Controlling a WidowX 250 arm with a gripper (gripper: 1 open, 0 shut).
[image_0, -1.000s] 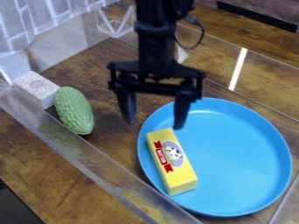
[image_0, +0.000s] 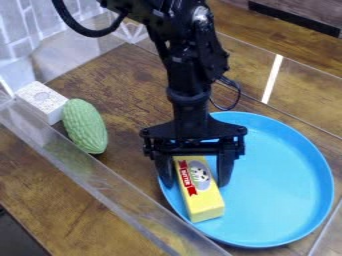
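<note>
The black gripper (image_0: 193, 156) is low over the blue plate (image_0: 287, 190), its two fingers straddling the upper end of a yellow box (image_0: 206, 205) with a red label and a cartoon face. The box lies on the plate's left part. Whether the fingers touch or grip it is unclear.
A green corn-like object (image_0: 83, 124) and a white block (image_0: 40, 101) lie on the wooden table (image_0: 67, 190) to the left. A transparent edge runs along the lower left. The right part of the plate is clear.
The gripper has descended toward the viewer onto the upper end of the yellow box. The box looks to be in about the same place.
</note>
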